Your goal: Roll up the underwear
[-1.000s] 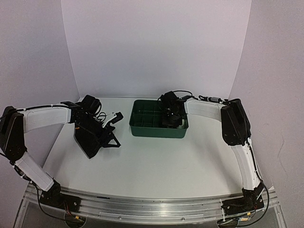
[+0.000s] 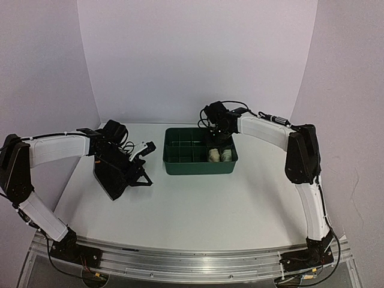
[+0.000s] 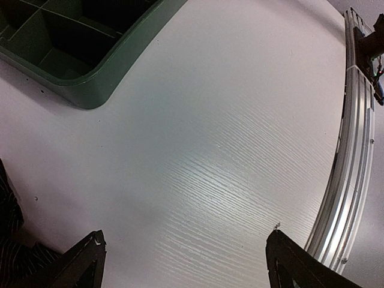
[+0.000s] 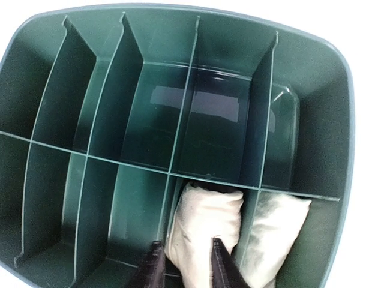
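Observation:
Two rolled pale cloths, the underwear (image 4: 204, 228) and a second roll (image 4: 277, 234), lie in neighbouring compartments of the green divided box (image 2: 198, 168). My right gripper is over the box above the left roll, its fingers apart, with that roll below and between them; whether it touches the cloth I cannot tell. My left gripper stands open left of the box, low over the table, with nothing between its fingers.
A dark flat item (image 2: 108, 180) lies under the left arm. The front and middle of the white table (image 2: 198, 210) are clear. A metal rail (image 2: 198, 261) runs along the front edge.
The right arm has risen from inside the box, uncovering the two pale rolls in the top view. The left arm has stayed where it was.

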